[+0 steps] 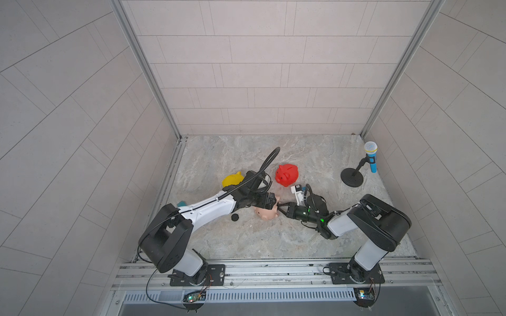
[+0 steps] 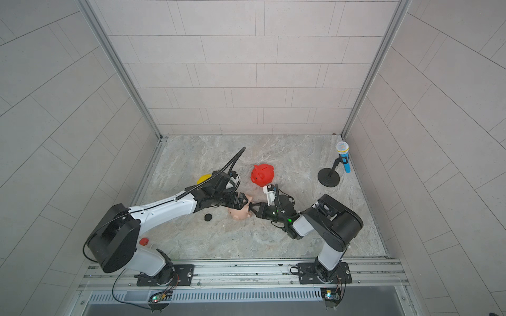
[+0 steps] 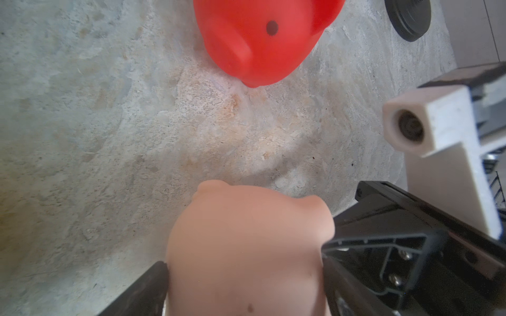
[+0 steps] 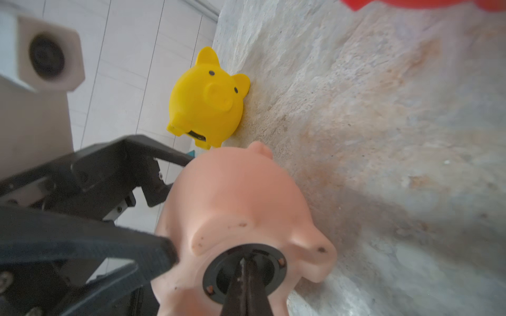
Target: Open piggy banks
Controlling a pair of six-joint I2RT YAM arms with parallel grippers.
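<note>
A pink piggy bank sits at the middle, flanked in the left wrist view by the fingers of my left gripper, which is open around its body. In the right wrist view, its underside shows a dark, ringed round opening, and the narrow shut tips of my right gripper point into it from the bottom of the view. A red piggy bank stands behind, and a yellow piggy bank behind to the left, partly hidden by my left arm in the top views.
A black round cap lies left of the pink bank. A teal object is at the left, a small red piece at the front left. A black stand with a blue-white item stands back right. The rear table is mostly clear.
</note>
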